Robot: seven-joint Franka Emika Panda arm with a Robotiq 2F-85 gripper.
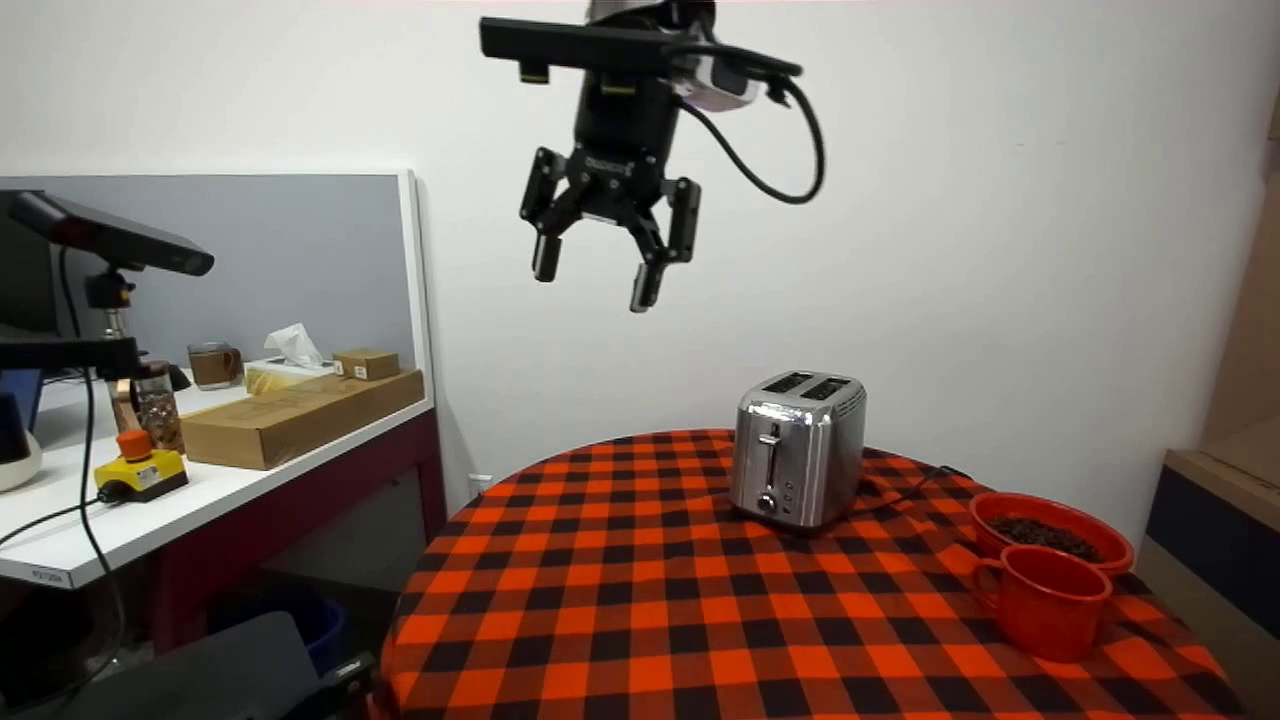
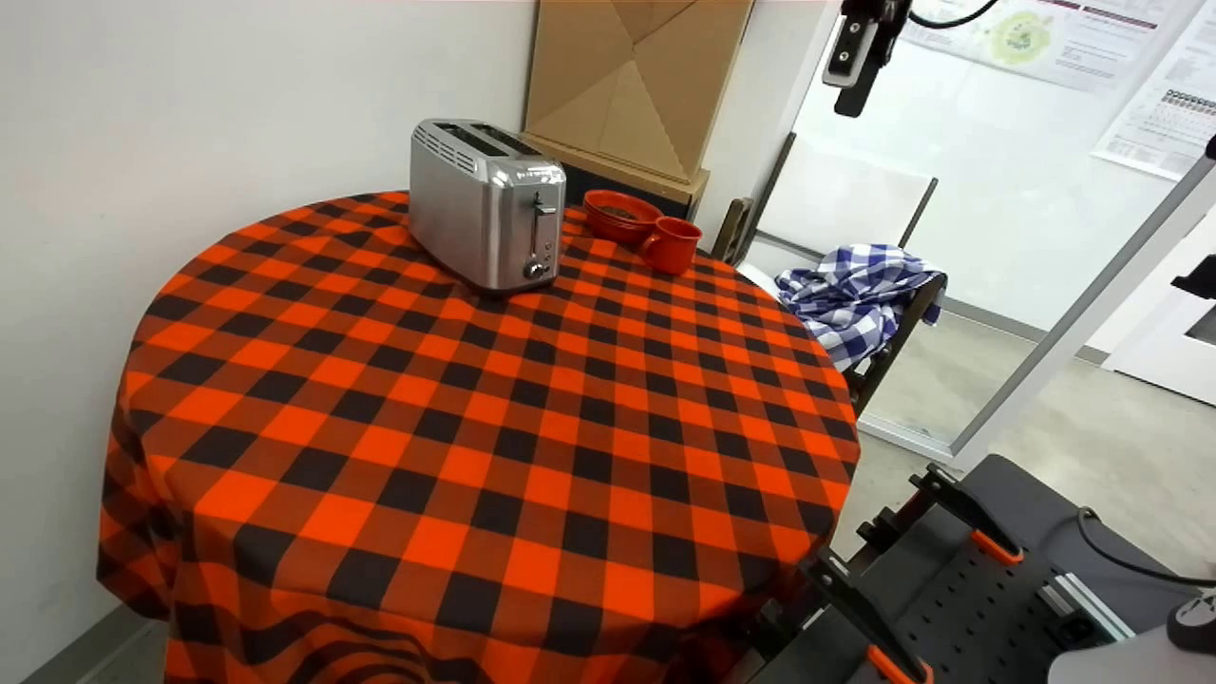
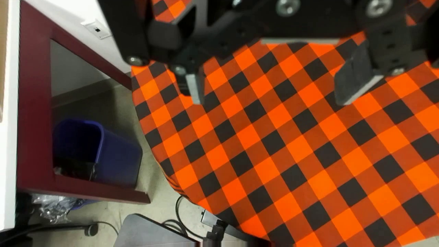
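High above the table, my gripper [image 1: 595, 283] is open with nothing between its fingers. In the wrist view its two pads [image 3: 195, 88] stand wide apart over bare checkered cloth. A silver two-slot toaster [image 1: 798, 454] stands upright on the red and black checkered tablecloth [image 1: 576, 564], its slots dark. At the table's right side sits a red mug [image 1: 1053, 606], upright, in front of a red bowl [image 1: 1110, 546] holding small dark bits. In exterior view 2 the toaster [image 2: 462, 211], mug [image 2: 670, 246] and bowl [image 2: 616, 222] also show, with part of my gripper at the top right.
A white desk [image 1: 252, 480] to the left carries a long cardboard box [image 1: 300, 422] and a yellow box with a red button [image 1: 142, 474]. The toaster's cord [image 1: 918, 486] runs right. The near and left parts of the table are clear.
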